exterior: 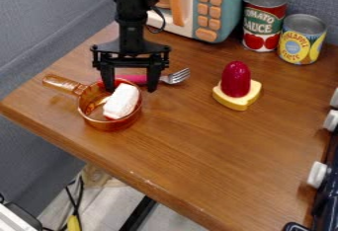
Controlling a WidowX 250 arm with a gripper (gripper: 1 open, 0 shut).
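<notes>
My black gripper (129, 79) hangs over the back of a copper pan (114, 118), its two fingers apart and pointing down. The pan's handle (63, 84) points to the upper left. A white object (122, 101) lies in the pan, below and between the fingers; I cannot tell that either finger touches it. A pink-handled fork (175, 77) lies behind the pan, partly hidden by the gripper.
A red oval object (235, 77) sits with a yellow slice (235, 99) to the right. Two cans (263, 23) and a teal toy microwave (203, 6) stand at the back. A dark appliance (321, 200) lines the right edge. The middle front is clear.
</notes>
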